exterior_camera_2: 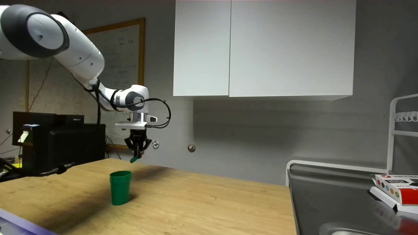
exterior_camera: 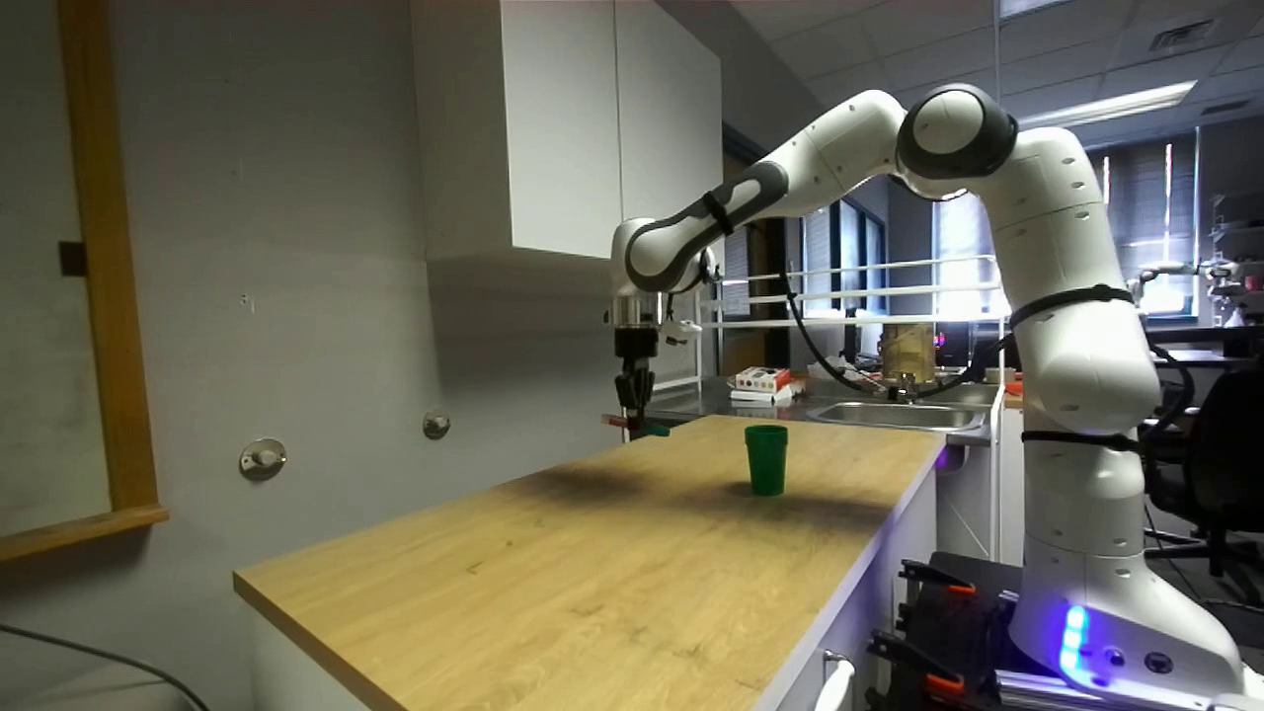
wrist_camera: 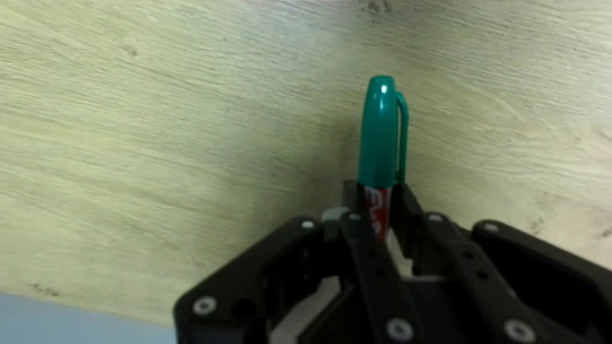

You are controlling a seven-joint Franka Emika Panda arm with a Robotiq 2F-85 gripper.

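Observation:
A marker with a green cap [wrist_camera: 378, 134] and a red label is pinched between the black fingers of my gripper. Its capped end juts forward past the fingertips, and the rear part is hidden by the fingers in the wrist view. In exterior view 1, the gripper [exterior_camera: 636, 423] holds the marker [exterior_camera: 657, 431] roughly level above the counter, clear of the surface. A green cup [exterior_camera: 766, 460] stands upright and apart from the gripper, to its right there. Exterior view 2 shows the same cup [exterior_camera_2: 120, 188] nearer the camera than the marker [exterior_camera_2: 134, 159].
The wooden counter [exterior_camera: 557, 569] is bare apart from the cup. White cabinets [exterior_camera: 563, 130] hang on the wall near the arm. Beyond the counter's far end are a sink [exterior_camera: 901, 415] and a red and white box [exterior_camera: 760, 379].

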